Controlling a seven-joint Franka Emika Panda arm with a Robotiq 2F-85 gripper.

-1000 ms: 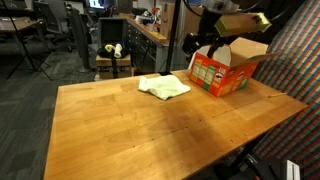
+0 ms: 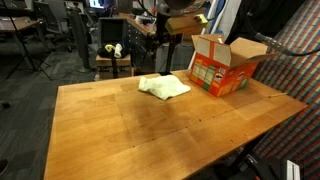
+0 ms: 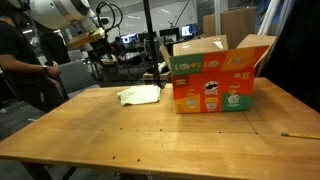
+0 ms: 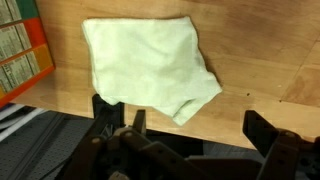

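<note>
A pale cream cloth (image 2: pixel 163 86) lies flat and slightly rumpled near the far edge of the wooden table, and the same cloth (image 3: pixel 140 94) shows left of the box in exterior view 2. From above, the wrist view has the cloth (image 4: pixel 150 62) almost whole, one corner pointing down between the fingers. My gripper is open and empty, its fingers wide apart. It hangs well above the table, clear of the cloth, as exterior view 2 also shows with the gripper (image 3: pixel 100 47) high at upper left.
An open cardboard box (image 2: pixel 212 76) with red and green printed sides stands right of the cloth, flaps spread. A thin orange stick (image 3: pixel 301 136) lies at the table's right. The wooden tabletop (image 2: pixel 120 125) is otherwise bare across its front and middle.
The arm has swung left in exterior view 1, from in front of the box to near the cloth, staying raised. Cloth and box have kept their places.
</note>
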